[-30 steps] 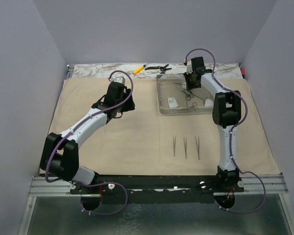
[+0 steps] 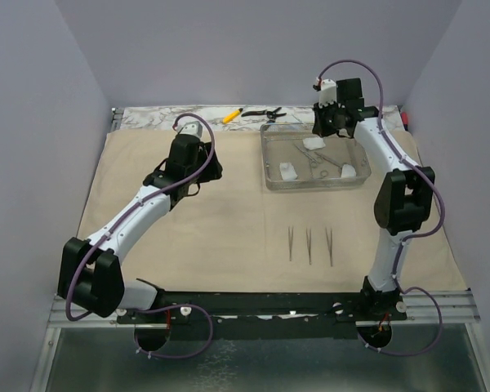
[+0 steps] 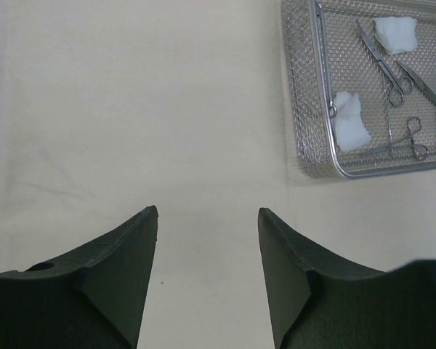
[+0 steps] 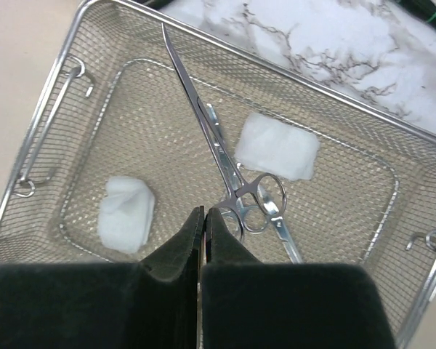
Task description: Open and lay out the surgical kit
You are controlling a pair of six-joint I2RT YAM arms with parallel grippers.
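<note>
The tips of my right gripper are shut on one finger ring of a slim silver clamp (image 4: pixel 198 105). In the right wrist view the clamp points up and left, over the wire-mesh basket (image 2: pixel 267 174). Behind it a second silver instrument (image 4: pixel 289 243) lies partly covered. Scissors (image 3: pixel 381 60), a dark-bladed instrument (image 3: pixel 419 84) and a further ringed tool (image 3: pixel 414 138) rest in the basket in the left wrist view. My left gripper is open and empty, over bare cloth left of the basket.
White gauze pads (image 4: pixel 276 145) lie in the basket. Three thin tweezers (image 2: pixel 309 246) lie side by side on the cloth (image 2: pixel 229 245) in front. Behind, a marbled strip (image 2: pixel 159 118) bears a yellow tool (image 2: pixel 232 116) and black-handled pliers (image 2: pixel 265 112). The cloth's left half is clear.
The left arm has shifted slightly left.
</note>
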